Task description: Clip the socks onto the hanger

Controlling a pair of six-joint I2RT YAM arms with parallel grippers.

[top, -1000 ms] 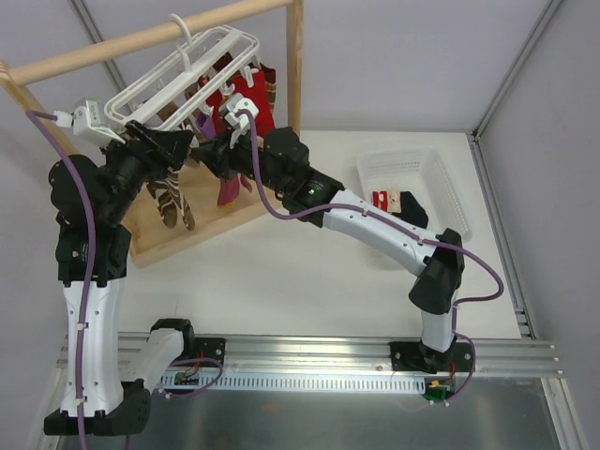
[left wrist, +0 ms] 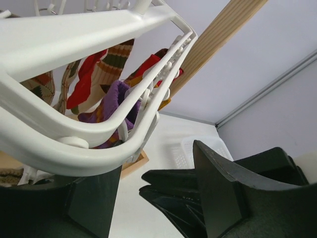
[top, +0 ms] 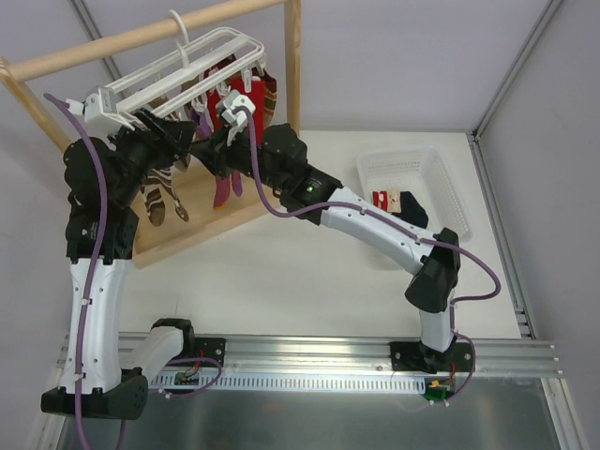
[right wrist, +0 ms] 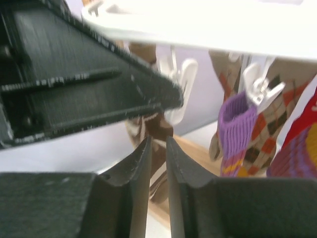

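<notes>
A white clip hanger (top: 164,89) hangs from the wooden bar, with several striped, red and purple socks (top: 247,94) below it. My left gripper (top: 173,131) is at the hanger's front corner, fingers apart under the white frame (left wrist: 114,158). My right gripper (top: 211,150) is just right of it, beneath the hanger. In the right wrist view, a purple sock (right wrist: 233,134) hangs from a clip (right wrist: 260,89), and the right fingertips (right wrist: 158,144) sit close together below another clip, in front of a brown sock; whether anything is between them is unclear.
The wooden rack (top: 293,56) frames the hanger. A white basket (top: 441,178) with a red-and-black item stands at the right of the table. The table's front middle is clear.
The left arm has shifted slightly toward the back since a second ago. The hanger and its socks have swung a little. The right arm has moved only slightly.
</notes>
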